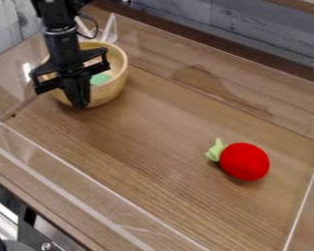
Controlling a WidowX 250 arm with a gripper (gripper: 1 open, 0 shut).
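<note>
A light wooden bowl [103, 90] sits at the upper left of the table, with something pale green [99, 78] inside it. My black gripper [71, 88] reaches over the bowl's front left part, its fingertips at the bowl and partly hiding it; whether anything is between them is hard to see. A red tomato-like object [243, 162] with a pale green stem lies at the right of the table.
The middle of the wooden table [146, 167] is clear. A raised wooden edge and a grey plank wall run along the back right.
</note>
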